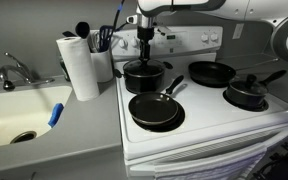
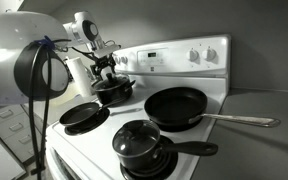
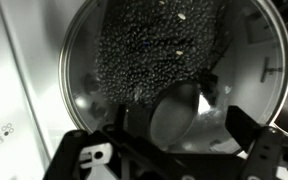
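A black pot (image 1: 144, 80) with a glass lid (image 3: 82, 70) stands on the stove's back left burner. Dark grains show through the glass in the wrist view, and the lid's round dark knob (image 3: 174, 115) lies between my fingertips. My gripper is open above the lid, a finger on each side of the knob as seen from the wrist. Whether the fingers touch it cannot be told. In exterior view 2 the gripper (image 2: 107, 65) hangs over the pot (image 2: 114, 92), pointing down.
A frying pan (image 1: 154, 108) sits in front of the pot, another pan (image 1: 212, 73) at the back right, and a lidded saucepan (image 1: 247, 92) at front right. Left of the stove stand a paper towel roll (image 1: 80, 68), utensils and a sink (image 1: 19, 112).
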